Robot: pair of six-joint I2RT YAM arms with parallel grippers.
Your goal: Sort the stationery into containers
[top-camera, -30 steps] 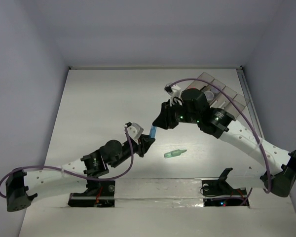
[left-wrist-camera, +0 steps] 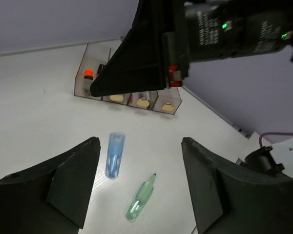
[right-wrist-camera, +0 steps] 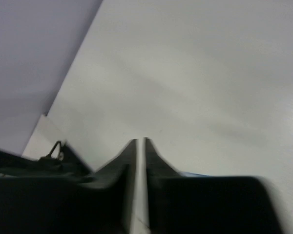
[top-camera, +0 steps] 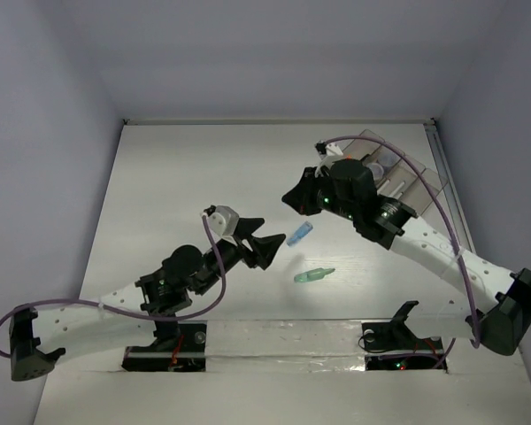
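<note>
A blue, stick-like piece (top-camera: 299,233) (left-wrist-camera: 115,155) appears to lie on the white table between my two grippers, apart from both. My left gripper (top-camera: 264,238) is open and empty, its fingers wide apart to the left of the blue piece. Beyond that piece, my right gripper (top-camera: 288,200) is shut to a slim gap, with nothing showing between its fingers. Only a blue sliver shows behind one finger in the right wrist view. A green, tapered item (top-camera: 314,275) (left-wrist-camera: 141,197) lies nearer the front. The divided clear container (left-wrist-camera: 166,103) stands at the back right.
Inside the container are an orange-capped item (left-wrist-camera: 88,78) and several other pieces. My right arm (top-camera: 451,259) covers part of the container from above. The table's left and back areas (top-camera: 186,168) are otherwise bare.
Earlier the blue piece was upright between both grippers, at the left one's fingers. Now the left gripper has opened, the right has drawn back rightward, and the blue piece is down between them.
</note>
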